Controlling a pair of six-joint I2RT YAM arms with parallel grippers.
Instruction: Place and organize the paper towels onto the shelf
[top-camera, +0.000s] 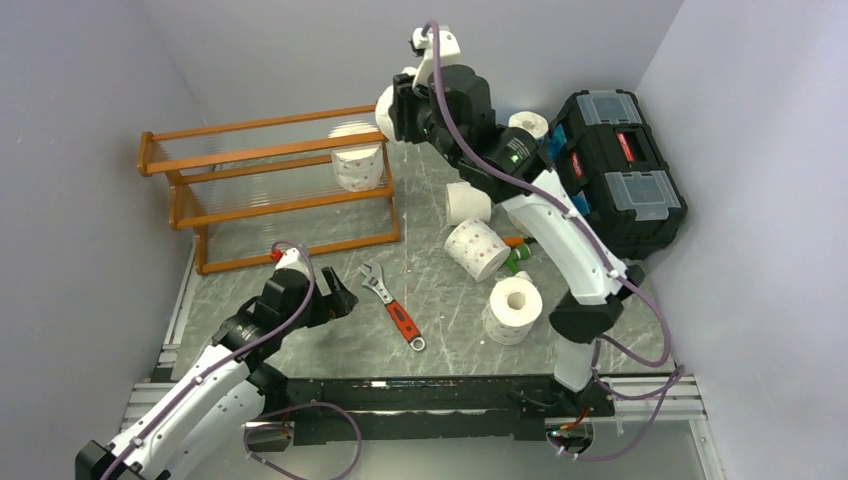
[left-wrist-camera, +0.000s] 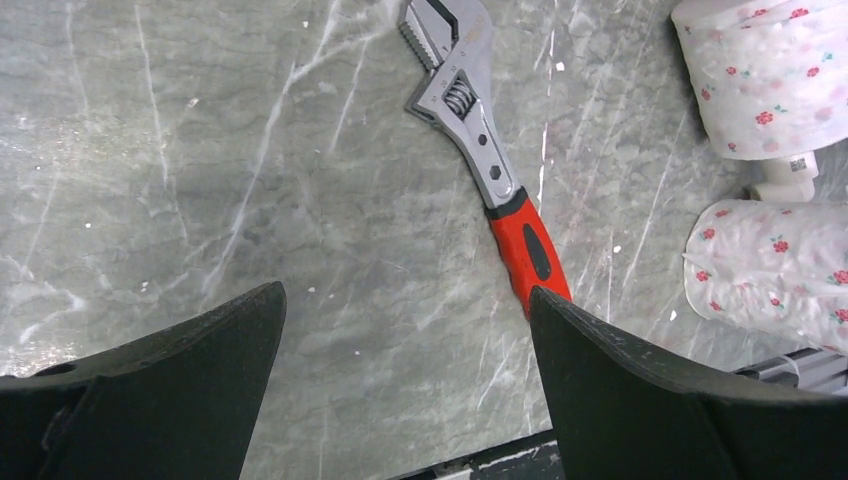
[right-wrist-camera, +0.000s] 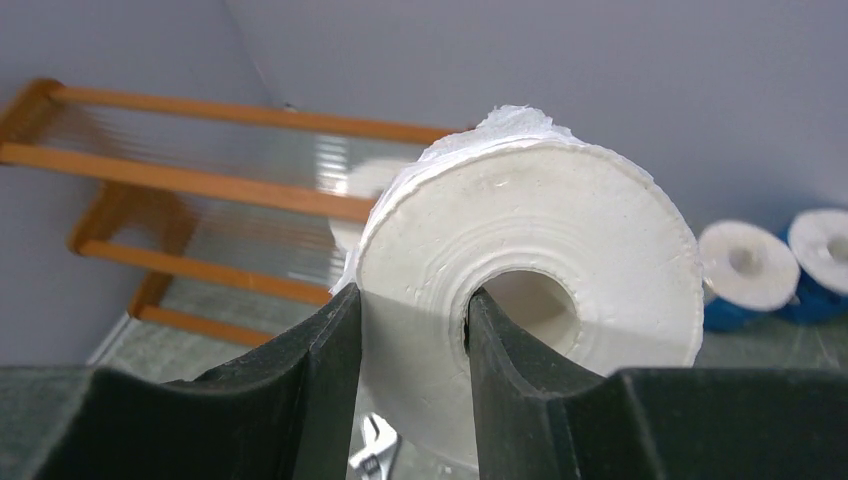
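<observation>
A white paper towel roll (right-wrist-camera: 620, 260) is pinched at its end face by my right gripper; one finger (right-wrist-camera: 500, 370) enters its core hole. In the top view that roll (top-camera: 386, 113) hangs high, close to the right end of the wooden shelf (top-camera: 265, 158). One roll (top-camera: 357, 167) sits on the shelf's right part. On the table lie two rolls, a dotted one and a plain white one (top-camera: 467, 203) behind it, while another roll (top-camera: 511, 309) stands upright in front. My left gripper (top-camera: 345, 292) is open above bare table, nothing between its fingers.
An adjustable wrench (top-camera: 393, 305) lies mid-table. Black toolboxes (top-camera: 620, 170) fill the right rear. Two blue-wrapped rolls stand at the back. A green-handled tool (top-camera: 517, 258) lies beside the dotted roll. The shelf's left part looks empty.
</observation>
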